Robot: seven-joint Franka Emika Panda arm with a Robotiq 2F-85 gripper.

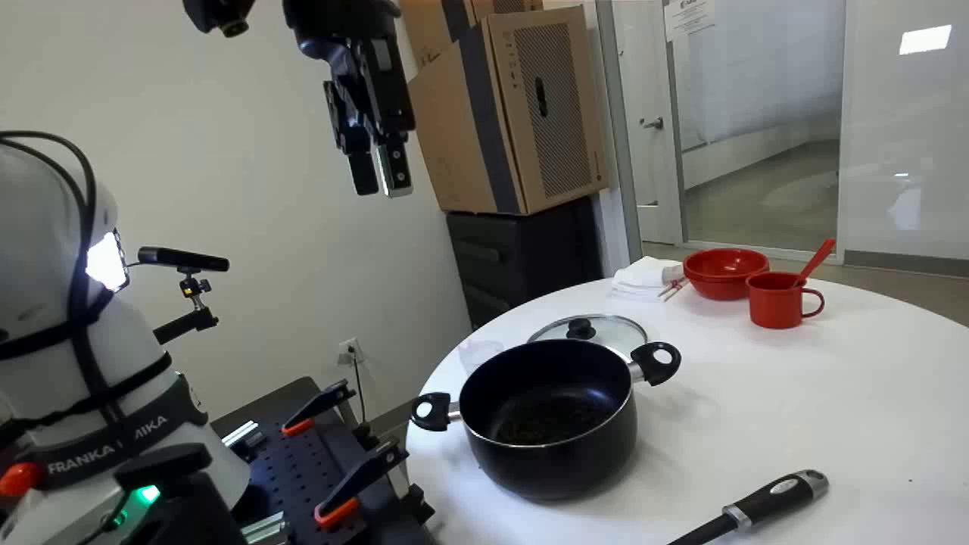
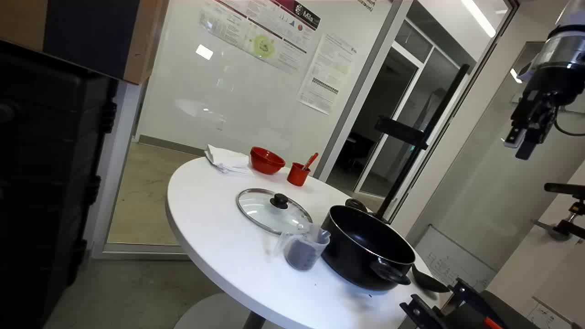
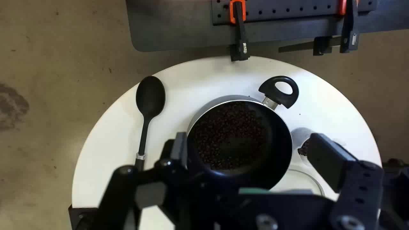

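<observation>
My gripper (image 1: 379,177) hangs high above the table, well clear of everything on it. In the wrist view its fingers (image 3: 330,161) stand wide apart with nothing held between them. Below is a black pot (image 3: 279,151), its bottom partly covered with small dark beans (image 3: 230,134). Beside the pot stands a clear measuring cup (image 2: 305,252) with dark contents. The glass lid (image 2: 262,209) lies flat on the table behind them. A black spoon (image 3: 150,97) rests on the other side of the pot.
Red bowls (image 1: 724,272), a red mug (image 1: 774,301) with a red utensil in it and a white cloth (image 1: 643,276) sit at the table's far side. Clamps (image 1: 359,481) stick out from the robot's base near the table edge. The table's right part (image 1: 872,390) is clear.
</observation>
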